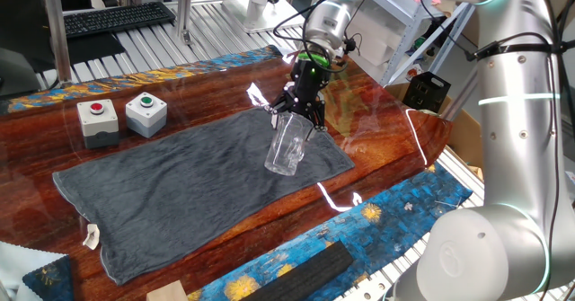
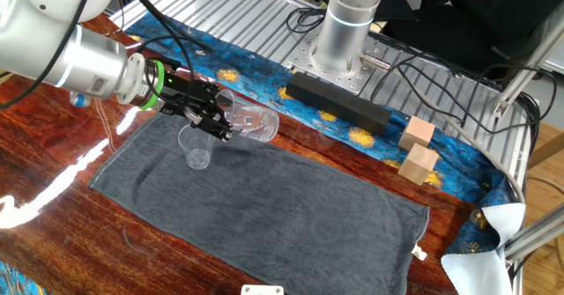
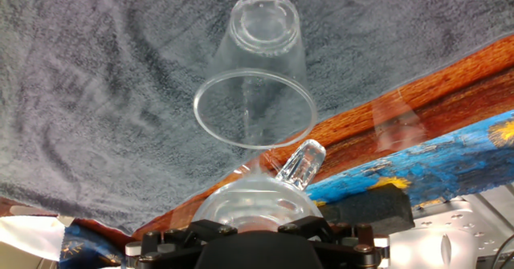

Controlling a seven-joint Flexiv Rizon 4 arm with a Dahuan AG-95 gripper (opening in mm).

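In exterior view 2 a clear glass mug (image 2: pixel 256 122) lies tilted well over, with my gripper (image 2: pixel 222 126) at its near end. The wrist view shows the mug (image 3: pixel 255 201) between my fingers, which are shut on it, its handle (image 3: pixel 303 164) pointing up and to the right. A clear plastic cup (image 2: pixel 197 158) stands upright on the grey towel (image 2: pixel 291 211), close beside the tilted mug. Ahead of the mug in the wrist view is the cup's round rim (image 3: pixel 197 116); whether the two touch, I cannot tell. Exterior view 1 shows the mug (image 1: pixel 286 146) below my gripper (image 1: pixel 299 110), but no distinct cup.
Two button boxes, one red-topped (image 1: pixel 98 121) and one green-topped (image 1: pixel 146 114), stand beyond the towel. A black bar (image 2: pixel 337 103) and two wooden blocks (image 2: pixel 417 133) lie along the blue cloth edge. Most of the towel is bare.
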